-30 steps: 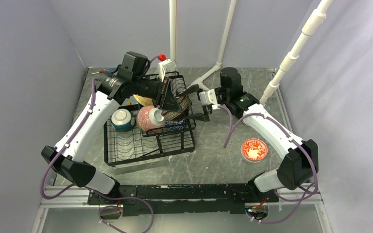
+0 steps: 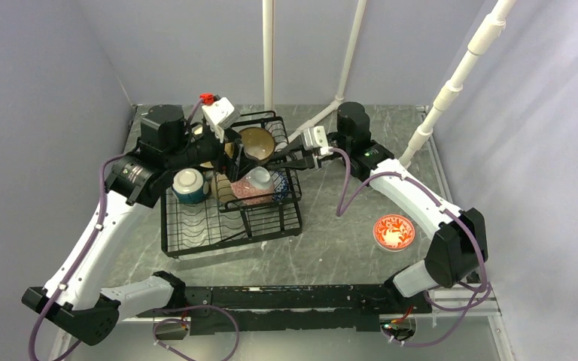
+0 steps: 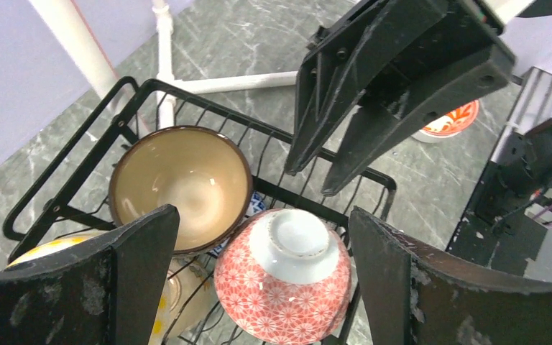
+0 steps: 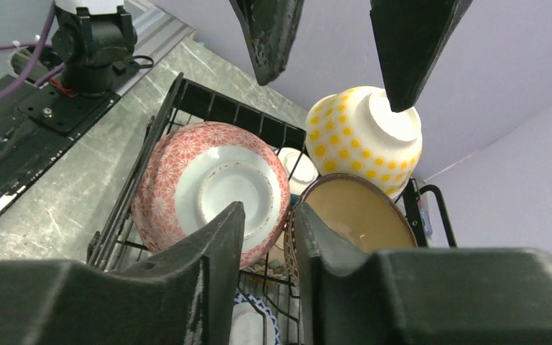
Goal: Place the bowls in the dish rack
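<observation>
The black dish rack [image 2: 233, 241] holds a brown bowl [image 3: 176, 180], a pink patterned bowl [image 3: 280, 295] on its side, a yellow dotted bowl [image 4: 352, 144] and a teal bowl [image 2: 190, 188]. My left gripper [image 2: 237, 159] is open above the rack, nothing between its fingers, facing the pink bowl in the left wrist view. My right gripper [image 2: 284, 158] is over the rack's right part, its fingers narrowed, with no bowl seen gripped; in its wrist view they are blurred in front of the pink and brown bowls.
A red-patterned bowl [image 2: 393, 232] sits on the grey counter at the lower right. White pipes [image 2: 267, 53] stand behind the rack. The counter right of the rack is clear except for the red-patterned bowl.
My left arm has drawn back to the left. My right gripper's fingers have moved closer together, and the brown bowl now shows farther back in the rack.
</observation>
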